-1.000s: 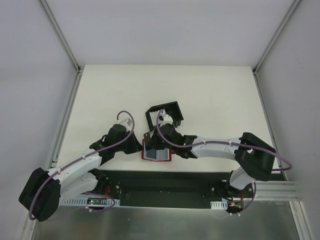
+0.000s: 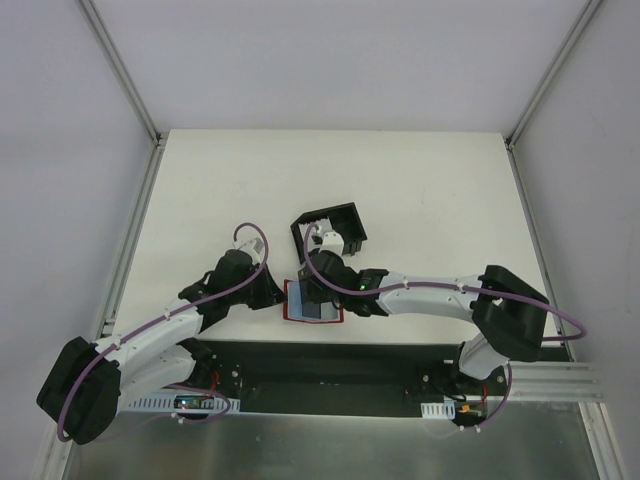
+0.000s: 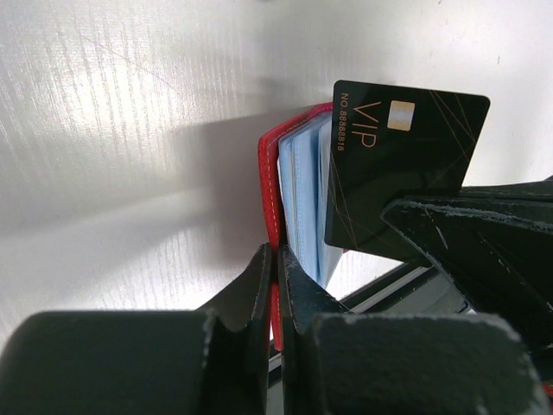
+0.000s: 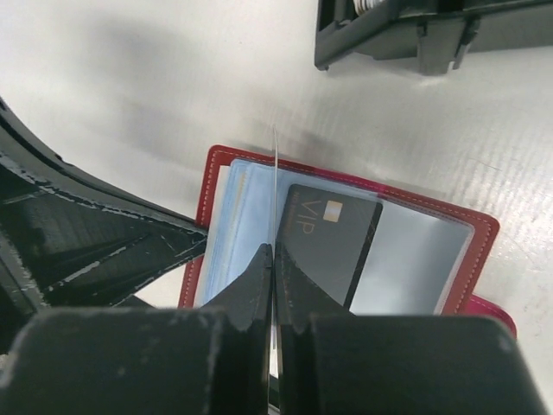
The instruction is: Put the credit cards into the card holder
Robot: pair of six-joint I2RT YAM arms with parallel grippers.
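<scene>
The red-edged card holder (image 4: 221,156) lies open on the table with pale blue sleeves (image 3: 300,190). My left gripper is shut at the holder's left edge (image 3: 270,164); whether the edge is pinched between its fingers is unclear. A black VIP card (image 3: 397,164) shows upright beside the sleeves in the left wrist view; in the right wrist view a dark VIP card (image 4: 324,233) lies over the holder's sleeves. My right gripper is shut above the holder, with a thin pale edge-on strip, likely a card, rising from between its fingertips.
A black open box (image 2: 348,222) with pale contents stands just behind the holder. The white table (image 2: 440,190) is clear to the sides and back; its front edge runs just below the holder.
My right gripper has shifted slightly over the holder, and more of the holder's sleeves shows in the top view. The left arm has stayed put.
</scene>
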